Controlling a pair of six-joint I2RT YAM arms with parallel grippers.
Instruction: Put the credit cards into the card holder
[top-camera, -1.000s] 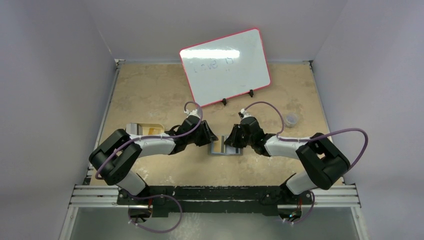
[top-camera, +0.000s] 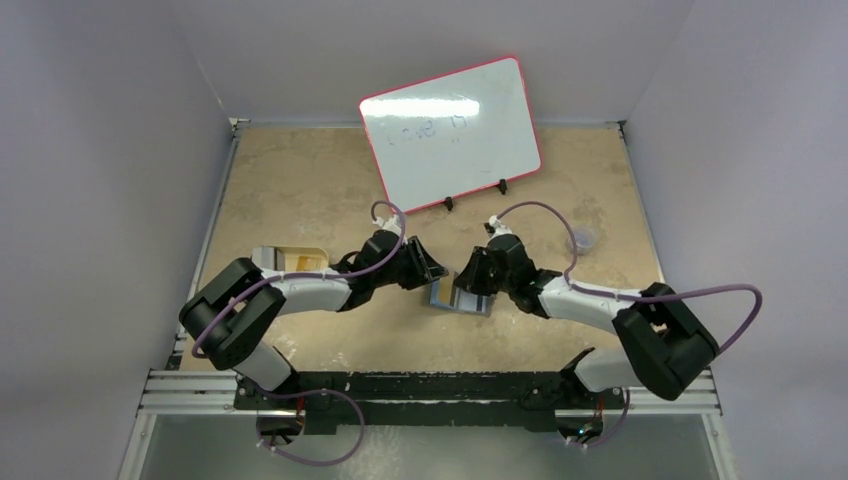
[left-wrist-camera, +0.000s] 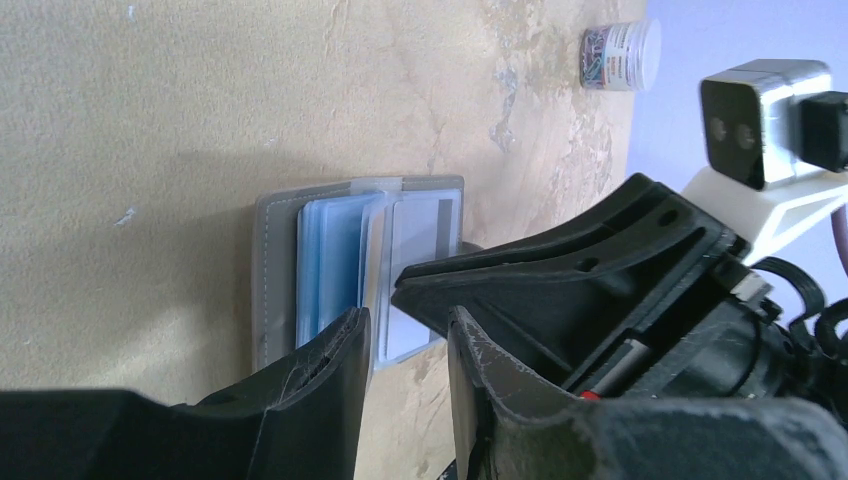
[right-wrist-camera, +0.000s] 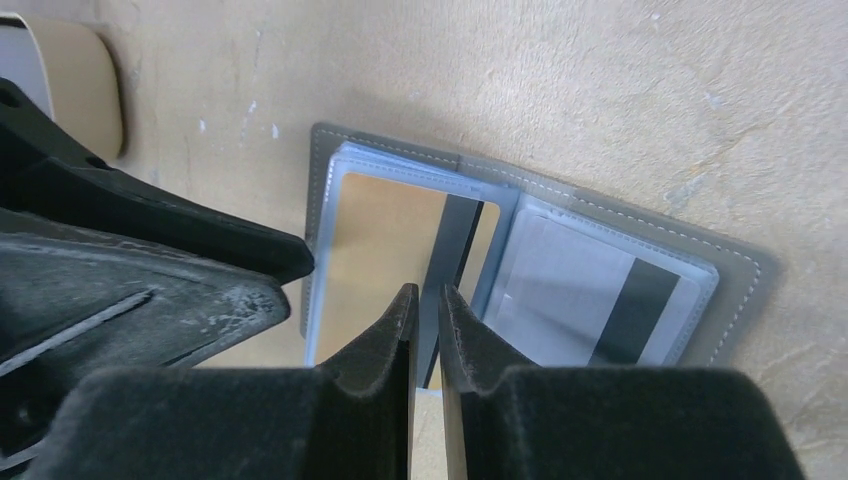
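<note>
The card holder (top-camera: 473, 309) lies open mid-table, grey-edged with clear blue-tinted sleeves. A gold card (right-wrist-camera: 385, 235) with a dark stripe sits in its left sleeve; the right sleeve (right-wrist-camera: 580, 275) looks pale with a dark stripe. My right gripper is down at the holder's middle, nearly closed on a sleeve edge; the pinched part is mostly hidden. From the left, my left gripper reaches over the sleeves with its fingers (left-wrist-camera: 345, 375) apart, gripping nothing visible. The raised sleeve edges (left-wrist-camera: 372, 270) show beyond its fingertips.
A tan box (top-camera: 315, 252) with gold and grey contents stands at the left, partly behind the left arm. A clear jar (top-camera: 583, 239) is at the right, and a whiteboard (top-camera: 450, 150) stands at the back. Bare table lies in front of the holder.
The holder has shifted slightly right and turned clockwise, together with my right gripper. My left gripper has edged right, over the holder's left part.
</note>
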